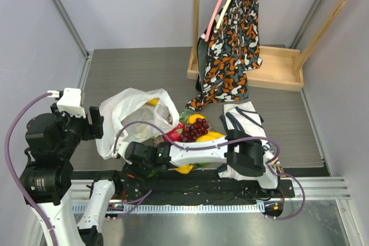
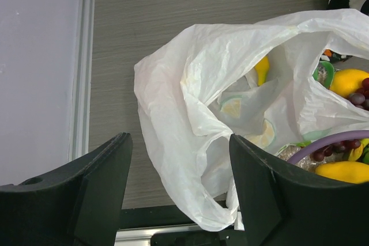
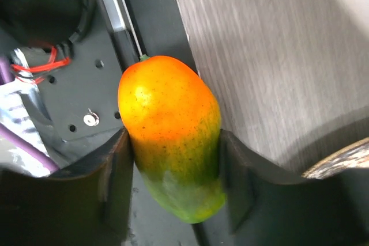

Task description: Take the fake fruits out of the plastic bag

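Note:
An orange-and-green mango (image 3: 173, 136) fills the space between the fingers of my right gripper, which press on both its sides. In the top view this gripper (image 1: 130, 171) is over the table's front edge, with the mango mostly hidden under the arm. The white plastic bag (image 1: 115, 110) lies crumpled at the left of the table, mouth open to the right. A yellow fruit (image 2: 262, 70) shows inside it. My left gripper is spread open above the bag's left side, nothing between its fingers.
Grapes (image 1: 199, 128), a red fruit (image 1: 174, 132), bananas (image 1: 210, 136) and other fruits lie right of the bag, partly under the right arm. A striped cloth (image 1: 245, 120) is farther right; a wooden stand (image 1: 277, 67) with a patterned bag (image 1: 233, 44) stands behind. Back left is clear.

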